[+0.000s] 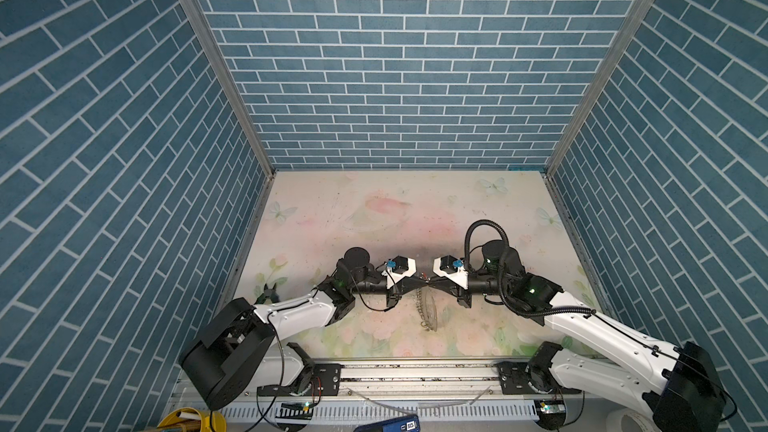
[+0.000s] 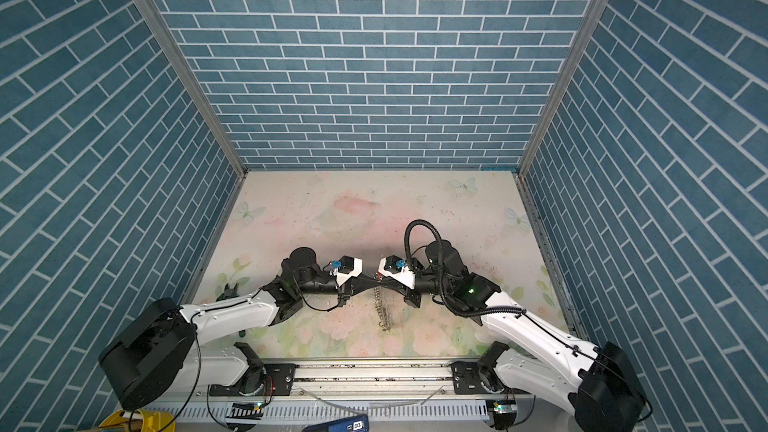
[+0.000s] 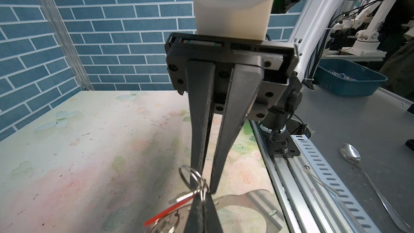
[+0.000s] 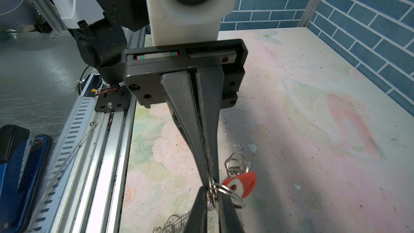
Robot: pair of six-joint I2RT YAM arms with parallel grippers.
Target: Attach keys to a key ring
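Observation:
In the left wrist view my left gripper is shut on a thin metal ring (image 3: 189, 174); the right gripper's fingers (image 3: 220, 155) come down from opposite, a narrow gap between them. Seen from the right wrist, my right gripper is parted slightly around the rings (image 4: 228, 192) at the left gripper's tips; whether it touches them I cannot tell. A red-and-white piece (image 4: 248, 181) and a coiled wire ring (image 4: 237, 161) hang beside the tips. A grey flat metal piece (image 3: 263, 207) shows below. Chain-like metal (image 1: 428, 316) dangles under the meeting grippers. Individual keys are hard to make out.
The floral table top (image 1: 336, 200) is largely clear around the arms. Beyond its front rail lie a spoon (image 3: 351, 153) and a blue tool (image 4: 25, 177). A teal bin (image 3: 351, 82) stands outside too. Brick-patterned walls (image 1: 408, 72) close in the back and sides.

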